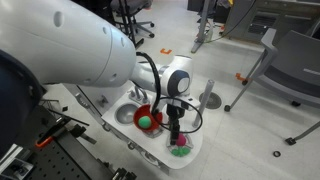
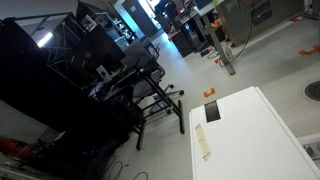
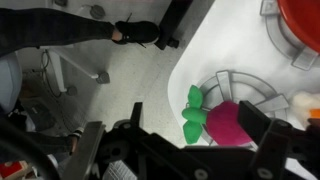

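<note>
A magenta toy vegetable (image 3: 230, 122) with green leaves (image 3: 193, 120) lies on a round wire burner ring in the wrist view. My gripper stands open above it, its dark fingers set wide apart and nothing held between them. Exterior view 1 shows the toy vegetable (image 1: 181, 141) on the white worktop (image 1: 194, 143), just in front of my gripper (image 1: 174, 136). Exterior view 2 does not show the gripper or the toy.
A red pot (image 1: 143, 124) with a green item (image 1: 145, 121) inside stands left of the gripper. Beyond it is a metal basin (image 1: 126, 112). A white item (image 3: 304, 106) lies near the right edge of the wrist view. Grey chairs (image 1: 280, 75) stand off the worktop.
</note>
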